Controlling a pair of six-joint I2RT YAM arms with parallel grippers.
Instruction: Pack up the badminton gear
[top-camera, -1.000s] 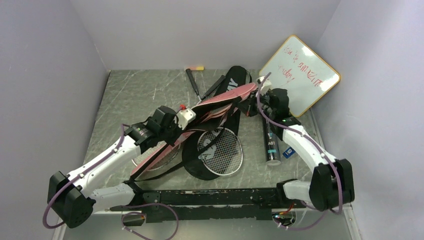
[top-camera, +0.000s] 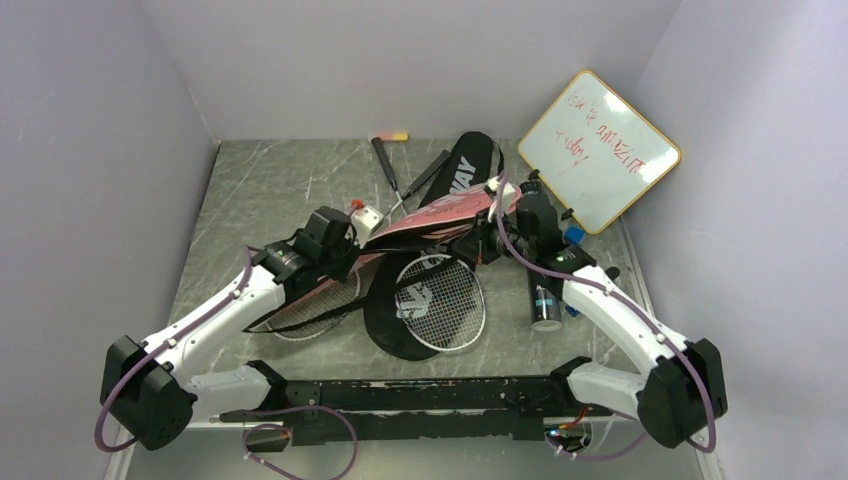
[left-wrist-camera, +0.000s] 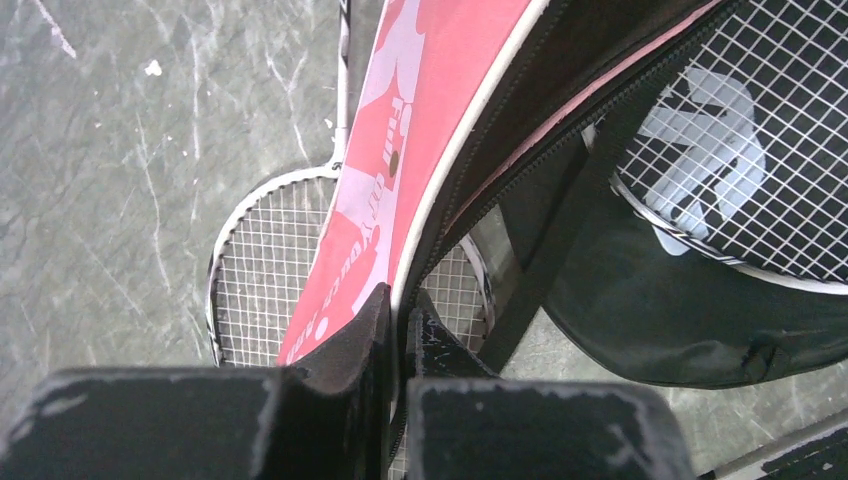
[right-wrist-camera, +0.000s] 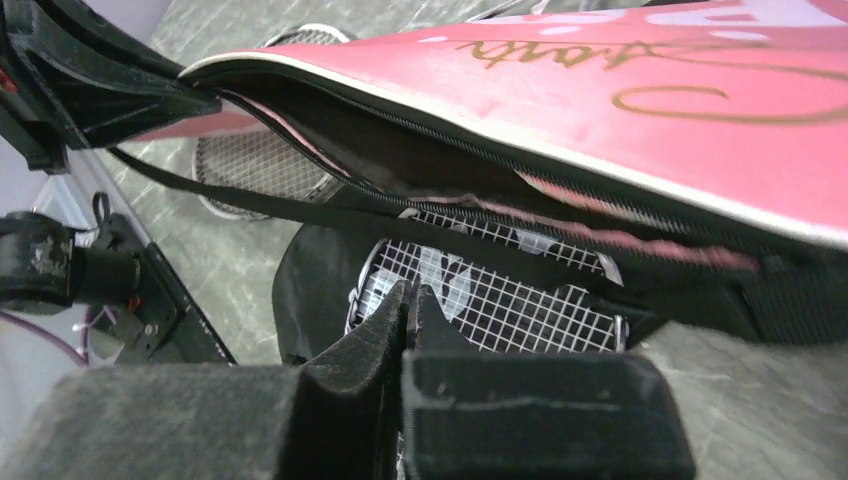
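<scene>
A pink racket bag with a black zipped opening slants across the middle, raised above the floor. My left gripper is shut on its pale-piped edge near the lower left end. In the right wrist view, my right gripper is shut in front of the gaping opening, nothing between its fingers. One racket lies on a black bag marked with white lettering. A second racket rests on the floor, partly under the pink bag. Its black strap hangs below the opening.
A dark shuttlecock tube lies beneath the right arm, with a blue item near it. Racket handles lie at the back beside a whiteboard on the right. Floor at the left is clear.
My right gripper came a little left. The left gripper shifted slightly, and the bag's opening narrowed beside it.
</scene>
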